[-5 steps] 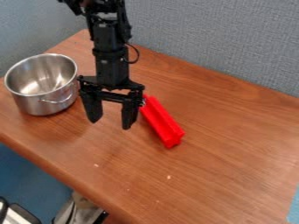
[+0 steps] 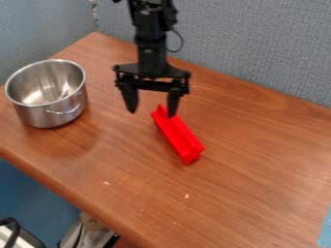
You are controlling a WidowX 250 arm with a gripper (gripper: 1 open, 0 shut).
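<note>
My black gripper hangs over the table with its two fingers spread, open, nothing visible between them. A long red block lies on the wooden table just below and in front of the gripper's right finger, angled toward the front right; whether that finger touches it I cannot tell. A steel pot with side handles stands at the table's left.
Grey padded walls line the back and left. The table's near left edge drops to a blue floor with cables at bottom left. The right and front of the tabletop are clear.
My gripper has moved right and toward the back, over the far end of the red block. The block and pot have not visibly moved.
</note>
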